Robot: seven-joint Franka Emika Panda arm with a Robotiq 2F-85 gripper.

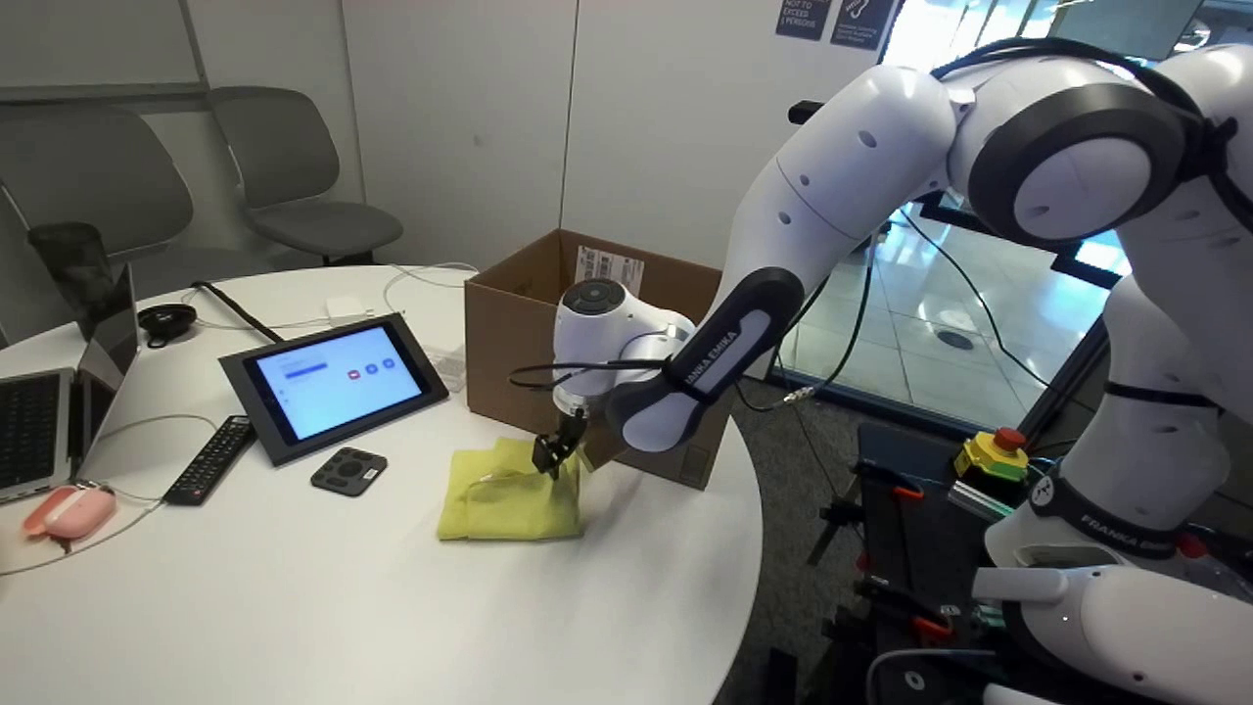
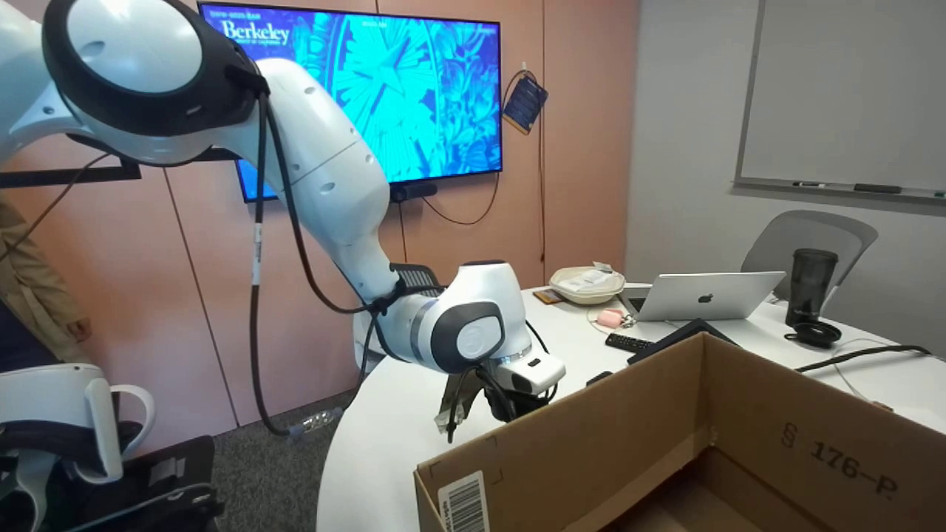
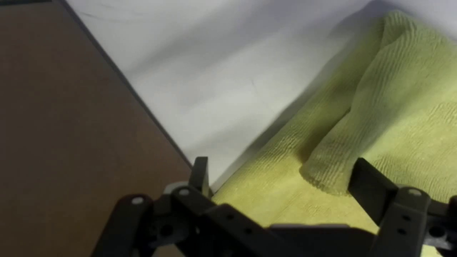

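A yellow-green cloth lies folded and a little rumpled on the white table, just in front of the cardboard box. My gripper is low over its back right part. In the wrist view the gripper stands open, its fingers wide apart, with the cloth beneath and between them. A loose fold of the cloth comes close to the right finger; whether they touch I cannot tell. Exterior view 2 hides the cloth behind the box.
The open cardboard box stands right beside the gripper, its side filling the wrist view's left. A tablet, a small black remote, a long remote and a laptop lie to the left. The table's front is clear.
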